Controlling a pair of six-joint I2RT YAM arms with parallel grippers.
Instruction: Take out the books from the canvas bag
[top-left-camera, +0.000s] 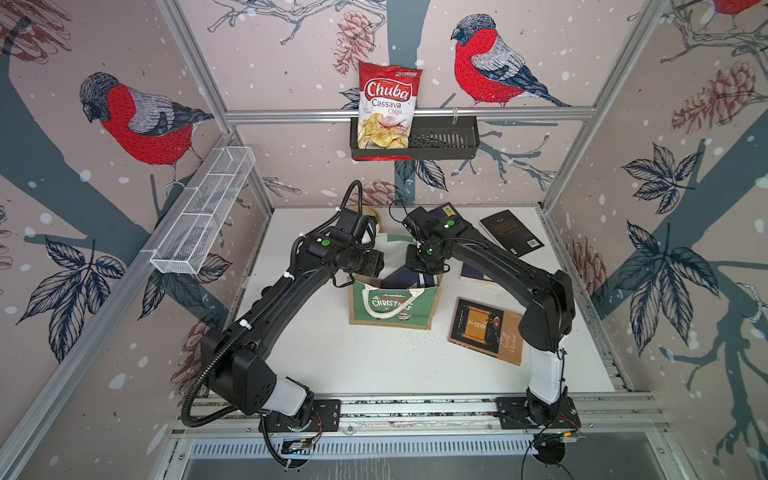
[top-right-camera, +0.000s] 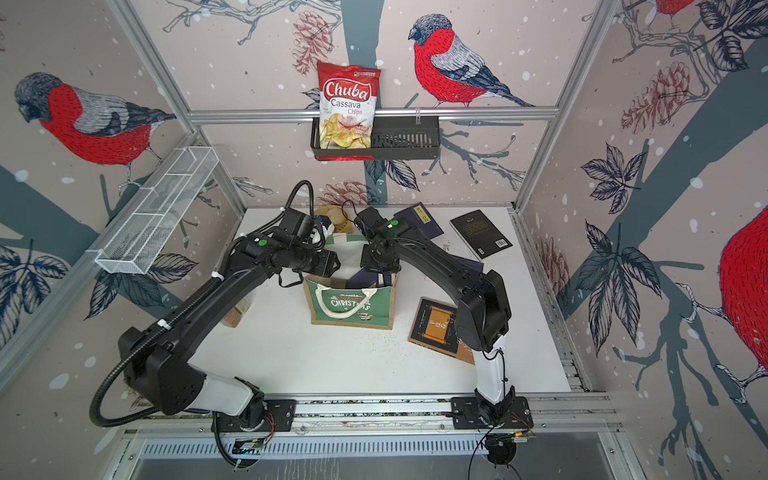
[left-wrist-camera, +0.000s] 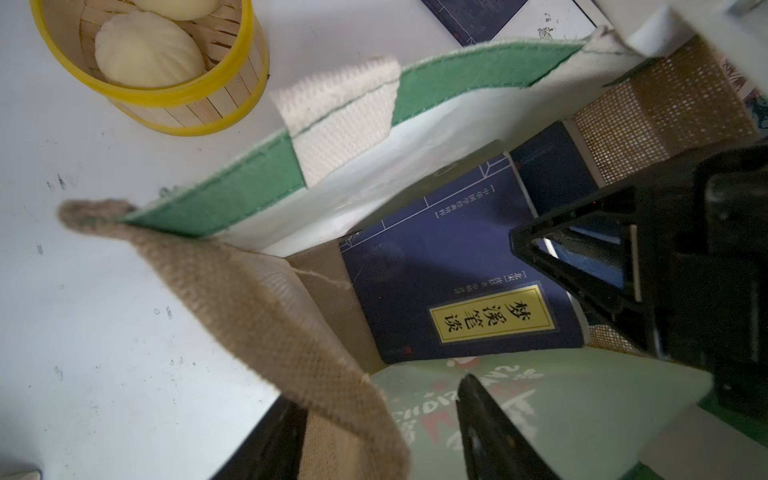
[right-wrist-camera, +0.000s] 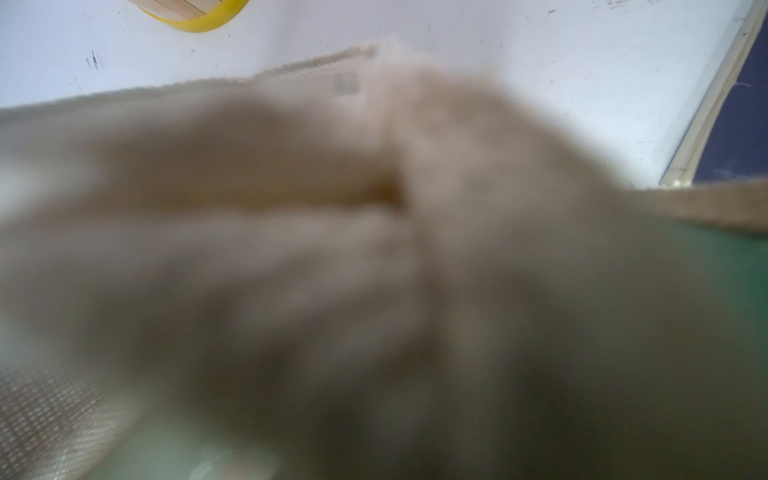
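Observation:
The canvas bag (top-left-camera: 392, 308), green with tan burlap sides and white handles, stands open at mid-table. Inside it, in the left wrist view, is a navy book (left-wrist-camera: 448, 264) with a yellow title label; a second dark blue book (left-wrist-camera: 556, 164) shows partly beneath it. My left gripper is open, its fingers apart on either side of the bag's burlap side edge. My right gripper reaches into the bag, its tip over the navy book's right edge; whether it grips is unclear. Blurred bag fabric (right-wrist-camera: 480, 240) hides its fingers in the right wrist view.
Taken-out books lie right of the bag: a brown-and-black one (top-left-camera: 485, 329), a black one (top-left-camera: 512, 233) and navy ones (top-right-camera: 420, 220). A yellow-rimmed bun steamer (left-wrist-camera: 180, 96) stands behind the bag. Free table lies in front and to the left.

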